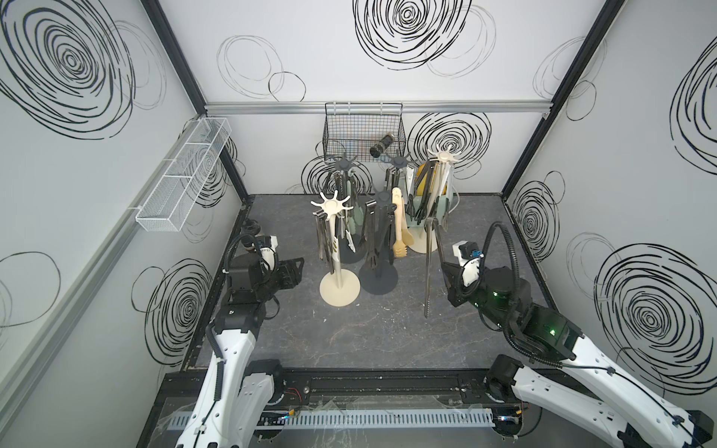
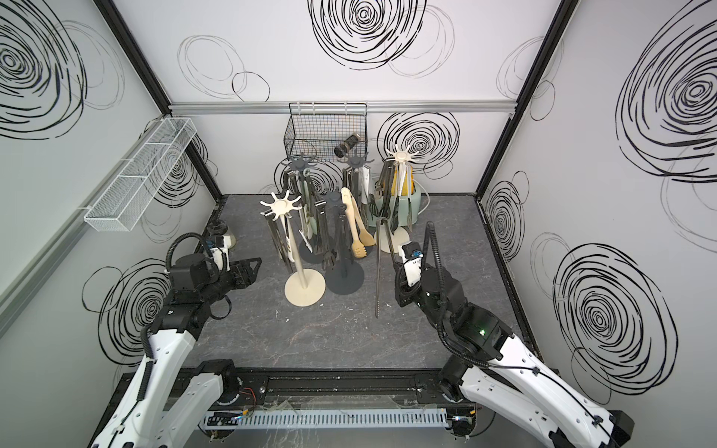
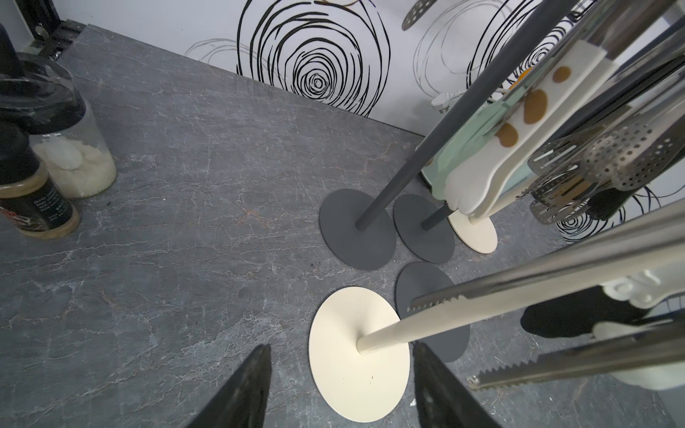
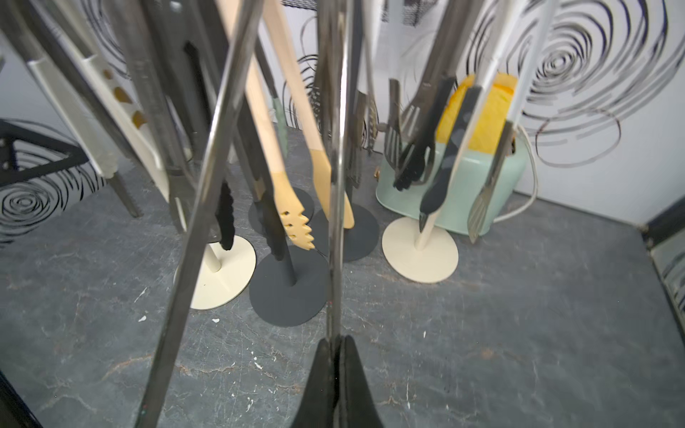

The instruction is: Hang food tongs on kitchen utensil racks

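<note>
The long metal food tongs point(image 1: 428, 276) hang upright over the right of the table, hinge up and legs spread. My right gripper is shut on one thin leg; the other leg runs free to its left. Front left in a group of utensil racks stands a cream one point(image 1: 332, 205) with radiating hooks, several tongs on it and a round base. Beside it, a dark grey rack point(image 4: 289, 285) carries tongs too. My left gripper is open and empty, left of the cream rack, its fingers apart with the rack's base point(image 3: 356, 392) showing between them.
Further racks crowd behind, including a cream one point(image 1: 445, 156) before a mint-green toaster point(image 4: 399, 189). Jars point(image 3: 71, 149) stand at the far left. A black wire basket point(image 1: 363, 130) hangs at the back. Table room is free in front and at the right.
</note>
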